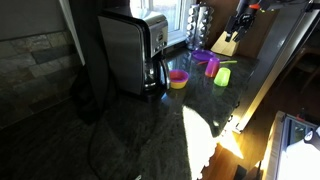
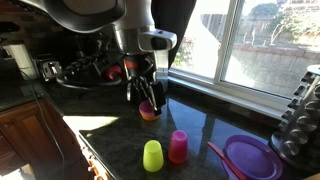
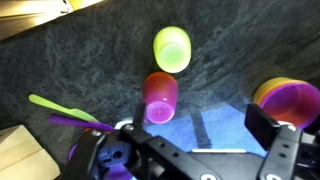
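My gripper is open and empty above the counter; its dark fingers stand wide apart in the wrist view. A pink cup [image 3: 160, 92] lies just ahead of the gap, and a lime green cup [image 3: 172, 49] is beyond it. To the right, a yellow and pink bowl or nested bowls [image 3: 288, 101] sit partly behind a finger. In exterior view 2 the gripper [image 2: 143, 92] hangs over the bowls [image 2: 149, 110], with the green cup [image 2: 153, 156] and pink cup [image 2: 178, 147] nearer the camera. Neither cup touches the fingers.
A purple plate [image 2: 262, 158] with a red utensil lies near a metal spice rack [image 2: 295, 125]. In exterior view 1 a coffee maker [image 1: 137, 50] stands left of the bowls, and a knife block [image 1: 226, 44] stands at the back. Counter space in front is clear.
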